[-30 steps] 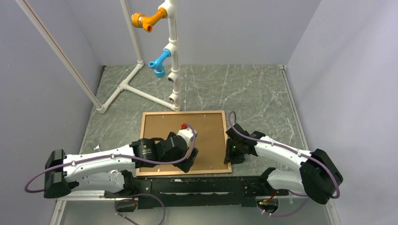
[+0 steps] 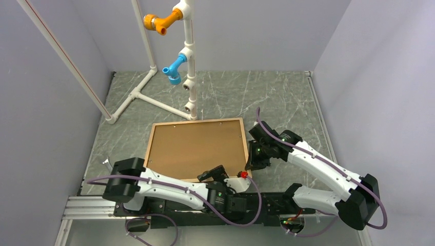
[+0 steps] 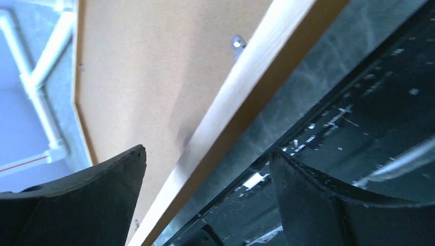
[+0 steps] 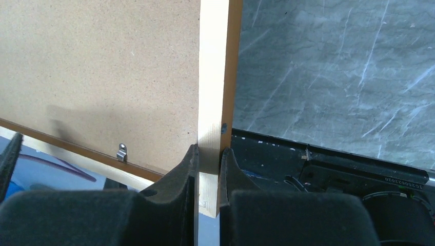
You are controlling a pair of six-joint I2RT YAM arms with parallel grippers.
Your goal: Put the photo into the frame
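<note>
The pale wooden frame (image 2: pixel 243 134) is tilted up off the grey marbled surface at its front, its inside filled by a brown board (image 2: pixel 197 146). In the right wrist view my right gripper is shut on the frame's side bar (image 4: pixel 213 97), close to the front right corner. My left gripper is open. Its two fingers (image 3: pixel 110 182) appear on either side of the frame's front bar (image 3: pixel 225 115), with gaps showing beside the bar. From above, the left arm covers part of that front bar. No separate photo can be made out.
Small metal tabs (image 4: pixel 121 152) sit along the frame's inner edge. Behind the frame stands a white pipe rack (image 2: pixel 164 106) with blue and orange fittings. A dark rail (image 2: pixel 277 197) runs along the front. Bare surface lies to the right and back right.
The frame has shifted slightly away from the front rail and a little left, with the right gripper at its corner. My left arm has swung right, across the frame's front edge.
</note>
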